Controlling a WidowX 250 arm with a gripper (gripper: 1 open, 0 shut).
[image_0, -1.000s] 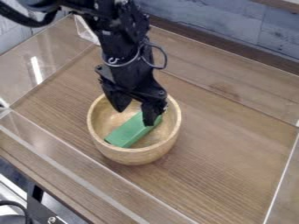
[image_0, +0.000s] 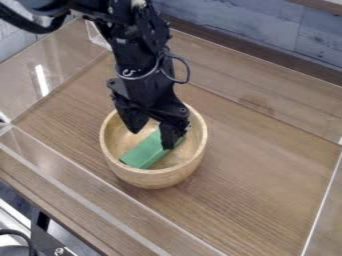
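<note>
A light wooden bowl (image_0: 130, 172) rests on the wooden table, with a green block (image_0: 144, 152) lying inside it. My black gripper (image_0: 150, 126) hangs low over the bowl from above, open, its fingers on either side over the green block's upper end, partly hiding it. Whether the fingers touch the block I cannot tell.
The table (image_0: 254, 185) is bare to the right of and behind the bowl. A grey plank wall (image_0: 261, 35) runs along the back. The table's front-left edge, with dark cables beyond it, is at lower left.
The gripper has shifted slightly within the same place over the bowl; the bowl and green block look nearly unmoved.
</note>
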